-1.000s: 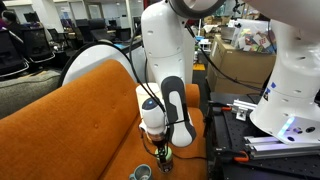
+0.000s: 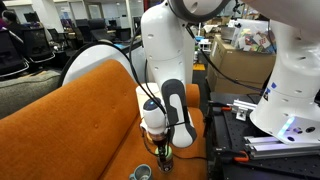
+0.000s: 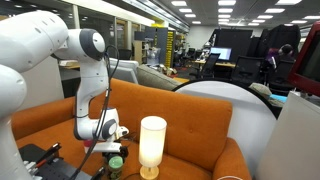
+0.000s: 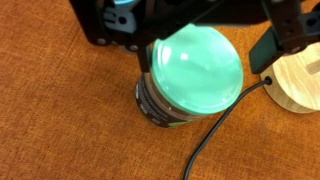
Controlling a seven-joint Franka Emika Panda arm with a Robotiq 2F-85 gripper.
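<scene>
A jar with a pale green lid [image 4: 200,70] stands on the orange couch seat, filling the middle of the wrist view. Below its lid, a dark label [image 4: 155,105] shows. My gripper is open just above the jar, with a dark finger [image 4: 266,50] to the right of the lid. In the second exterior view, the same jar [image 3: 116,163] sits right under my gripper [image 3: 112,149]. From the first exterior view, the gripper [image 2: 161,149] partly hides the jar. Whether a finger touches it, I cannot tell.
A lit lamp [image 3: 152,143] stands beside the jar; its round wooden base [image 4: 297,82] and black cord [image 4: 212,130] lie close to the gripper. An open cup [image 2: 142,172] is near the seat's front. The couch backrest [image 3: 190,105] rises behind.
</scene>
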